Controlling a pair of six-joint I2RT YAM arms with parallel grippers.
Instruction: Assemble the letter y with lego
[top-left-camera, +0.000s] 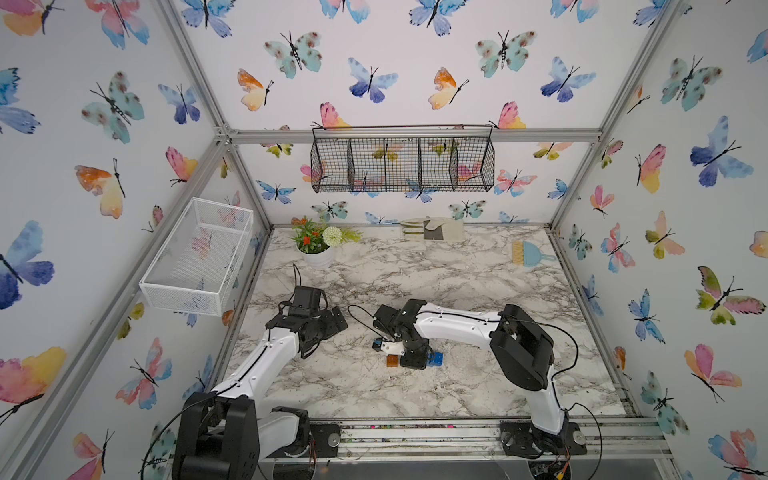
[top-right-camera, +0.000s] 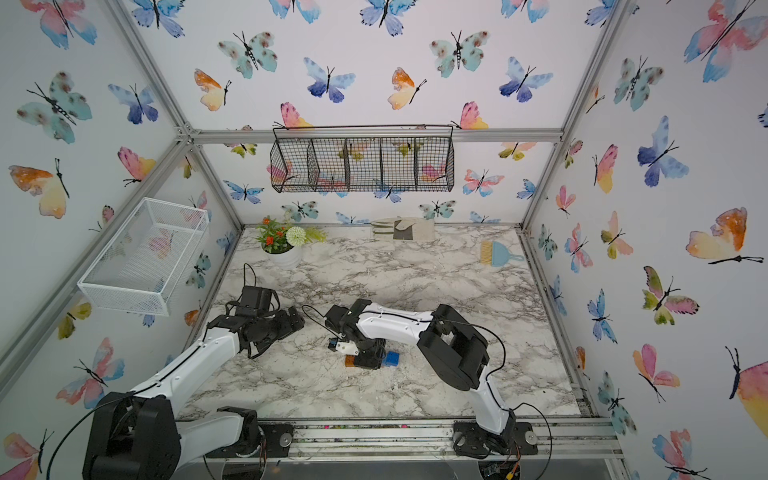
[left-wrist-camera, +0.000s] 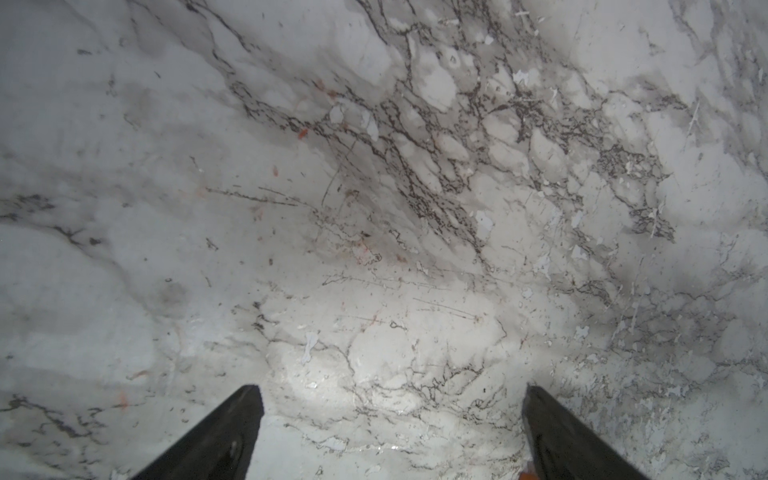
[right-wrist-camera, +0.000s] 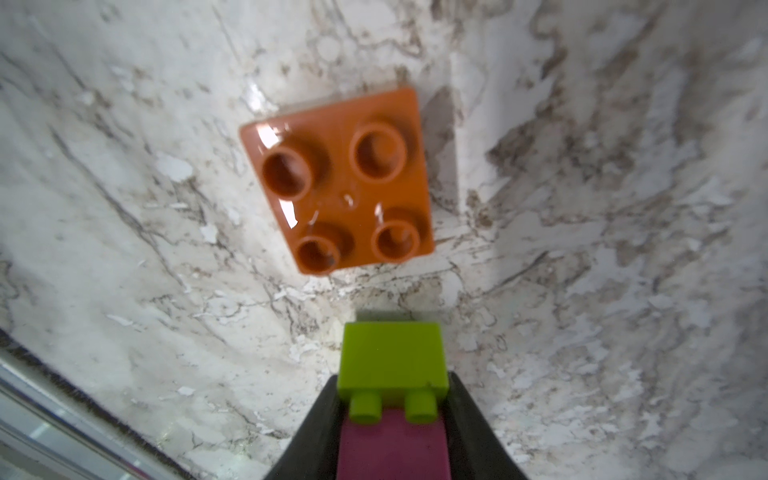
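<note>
An orange four-stud brick (right-wrist-camera: 340, 180) lies on the marble table, in front of my right gripper's tips in the right wrist view. My right gripper is shut on a joined green and magenta brick piece (right-wrist-camera: 392, 360), close by the orange brick. A blue brick (top-left-camera: 436, 359) lies to the right of the orange one in the top left view, partly hidden by the right arm. My left gripper is open over bare tabletop, left of the bricks.
A plant pot (top-left-camera: 318, 257), gloves (top-left-camera: 432, 229) and a brush (top-left-camera: 528, 253) are at the back. The middle and back of the table (top-left-camera: 448, 272) are mostly clear. A white mesh basket (top-left-camera: 192, 296) hangs on the left wall.
</note>
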